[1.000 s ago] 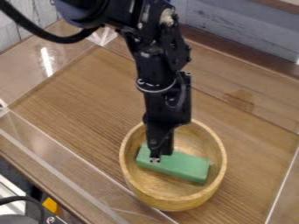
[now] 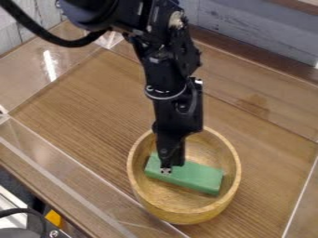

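A yellow wooden bowl [image 2: 184,208] sits on the wooden table in the camera view, holding a green rectangular block [image 2: 196,178] lying flat inside. My black arm comes down from the top, and my gripper [image 2: 166,163] is low in the bowl, over the left end of the green block. The fingertips look shut; whether they touch the block is hard to tell.
The table [image 2: 74,116] is clear to the left and right of the bowl. A pale wall runs along the back, and a cable with some small items lies off the table at the lower left.
The upper arm has shifted slightly since a second ago, while the gripper's tip stays over the block's left end. The bowl and block look unmoved.
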